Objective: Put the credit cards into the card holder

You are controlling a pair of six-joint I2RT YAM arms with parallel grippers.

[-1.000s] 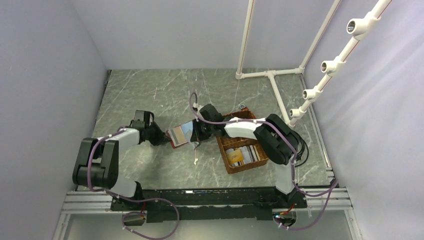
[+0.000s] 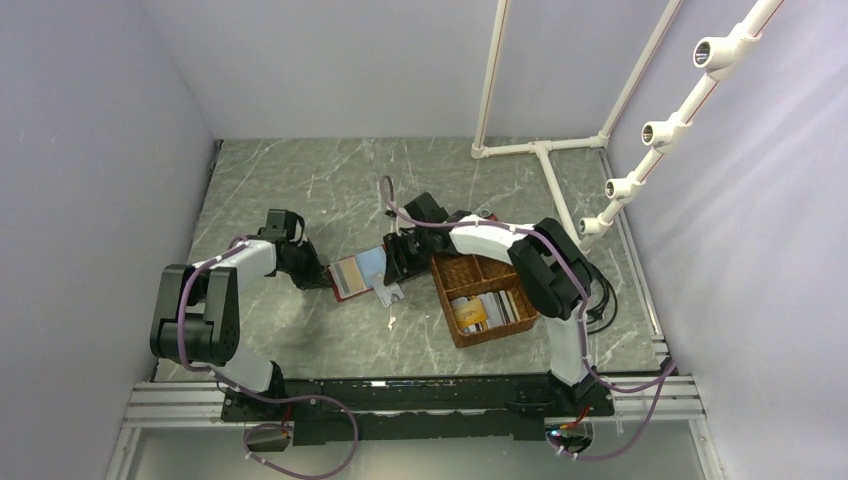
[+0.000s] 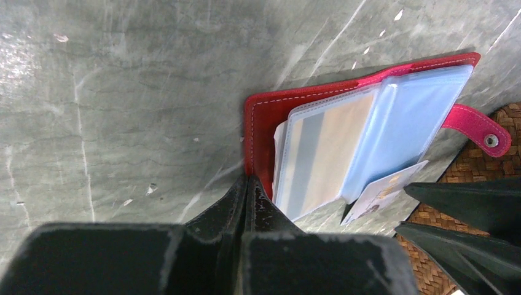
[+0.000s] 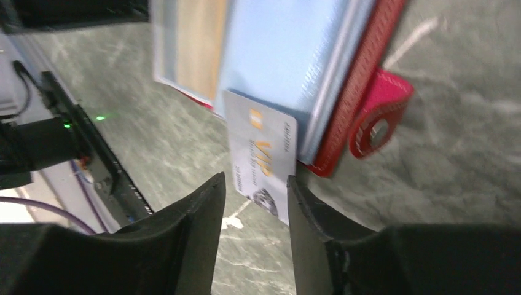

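Observation:
The red card holder (image 3: 263,142) lies spread open on the table, its clear sleeves showing a beige striped card (image 3: 319,153) and an empty-looking blue pocket (image 3: 410,110). At its left edge my left gripper is shut on the red cover. A silver VIP card (image 4: 261,150) leans at a slant against the blue sleeve's lower edge, mostly outside it; whether its upper edge is inside the pocket I cannot tell. My right gripper stands open around the card's lower end, fingers apart on either side, with no clear contact.
A brown woven basket (image 2: 480,339) with compartments sits right of the holder, several cards (image 2: 497,308) in its front one. The holder's snap strap (image 4: 382,117) points towards the basket. Bare table lies in front and behind.
The right gripper has gone a little to the right, leaving more of the card in view. The card's slant has shifted. The left gripper stays at the holder's left edge, with slight movement.

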